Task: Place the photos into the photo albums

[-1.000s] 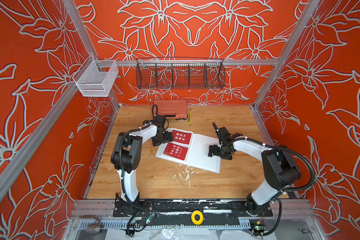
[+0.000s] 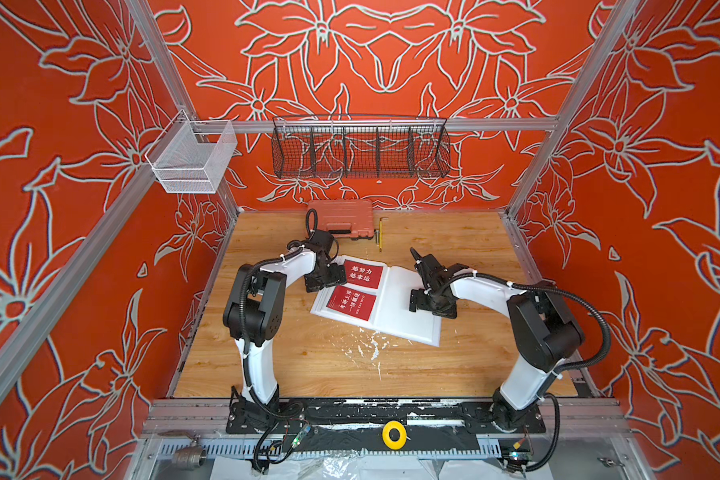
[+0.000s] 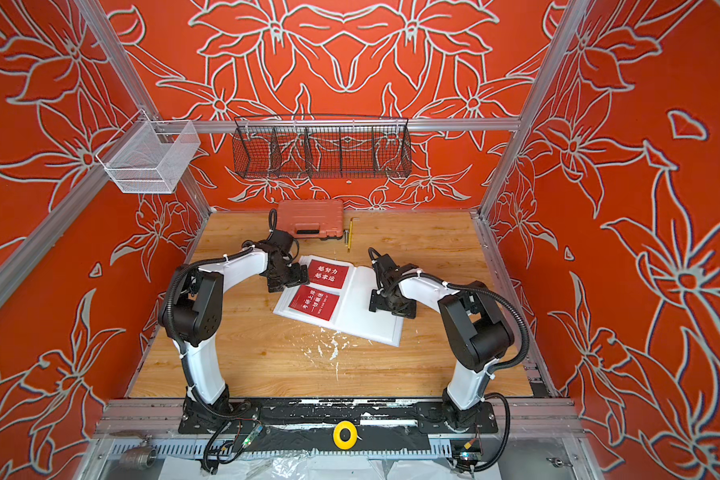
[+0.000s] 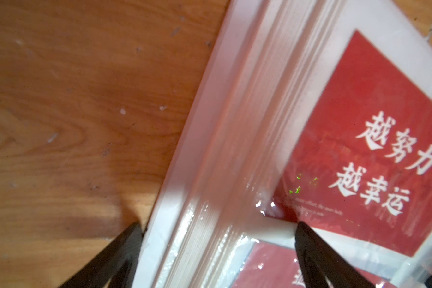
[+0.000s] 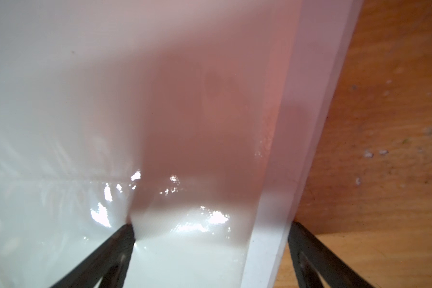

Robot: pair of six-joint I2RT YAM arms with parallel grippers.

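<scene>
An open white album (image 2: 396, 328) lies mid-table. Its left page holds two red cards with white lettering, the upper (image 2: 362, 274) and lower (image 2: 349, 304) under clear sleeves; the right page is blank. My left gripper is over the album's left edge, its fingers part open, one by the outer edge, the other over the sleeved page. My right gripper is open over the right page's outer edge, one finger over the glossy page, the other just beside the edge. Whether either touches is unclear.
A red case (image 2: 340, 212) lies at the back beside a thin yellow tool (image 2: 381, 232). A dark wire basket (image 2: 360, 148) and a white basket (image 2: 192, 168) hang on the walls. The front table is clear but for white flakes.
My right gripper has moved left, farther onto the album's right page. My left gripper is in about the same place, and the album looks unmoved.
</scene>
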